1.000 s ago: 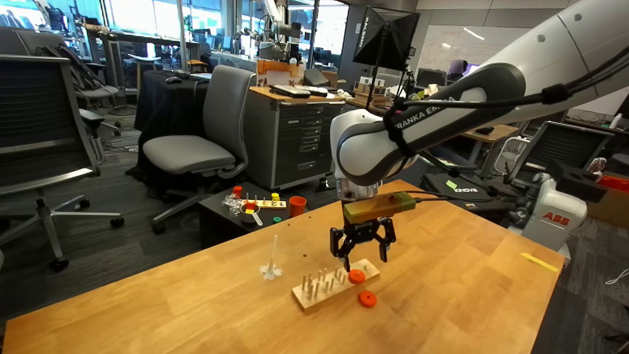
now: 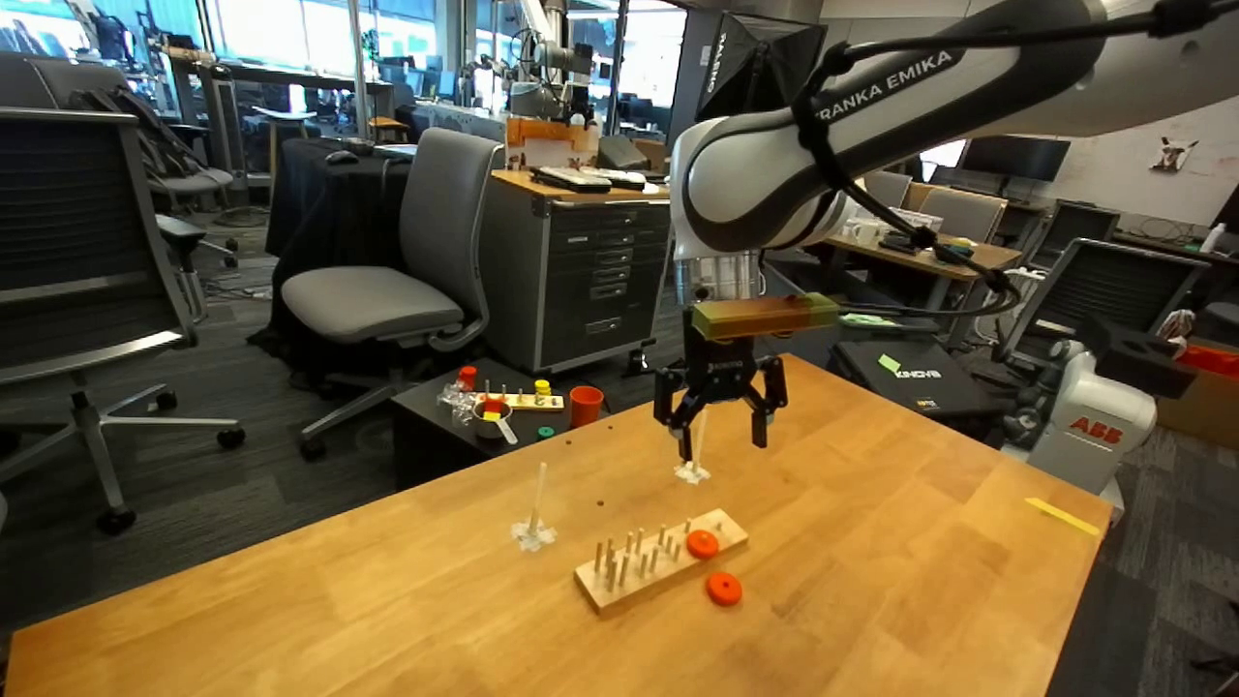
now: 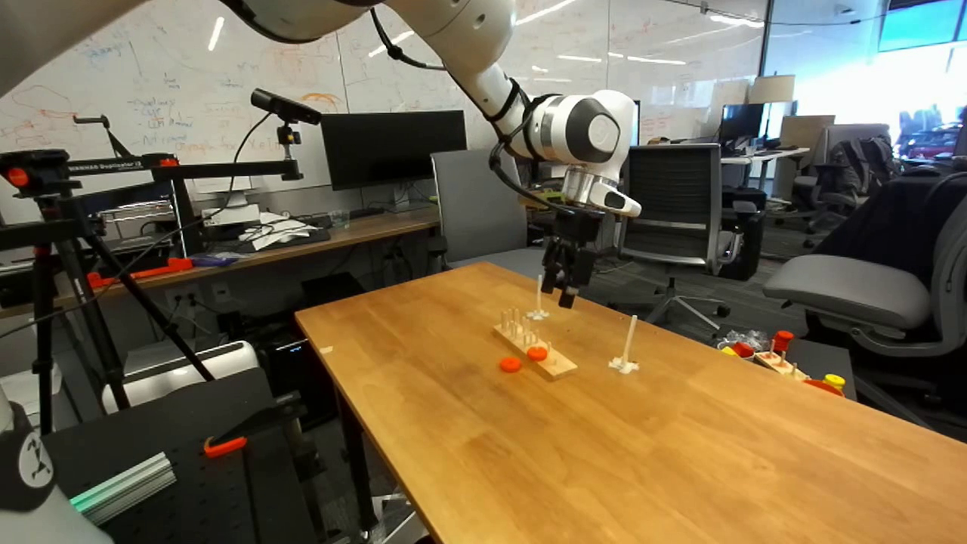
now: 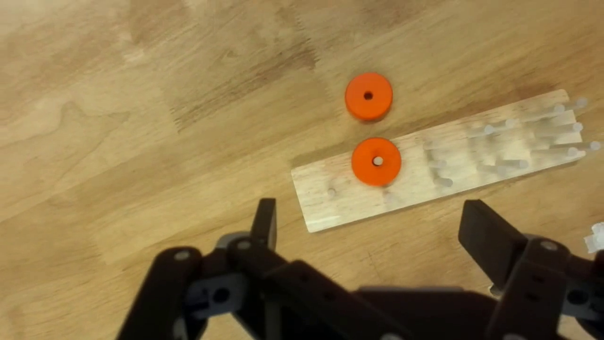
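My gripper (image 2: 720, 447) stands open above the table, with nothing between its fingers. In the wrist view a pale wooden peg board (image 4: 345, 207) lies beyond the fingertips, with several thin pegs crowded toward its right part. One orange ring (image 4: 362, 170) rests on the board with a peg showing through its hole. A second orange ring (image 4: 368, 99) lies flat on the bare table beside the board, its hole empty. In exterior view 2 the gripper (image 3: 563, 295) hangs higher than the board (image 3: 554, 366), on its far side.
Two upright sticks are fixed to the table, one left of the board (image 2: 537, 500) and another near the gripper (image 2: 700, 441). A low dark side table holds an orange cup (image 2: 586, 406) and other small items. Most of the wooden tabletop (image 3: 689, 435) is clear.
My gripper has risen and moved back from the board, still open. The stick behind it now shows in exterior view 1. Both orange rings and the board have stayed in place.
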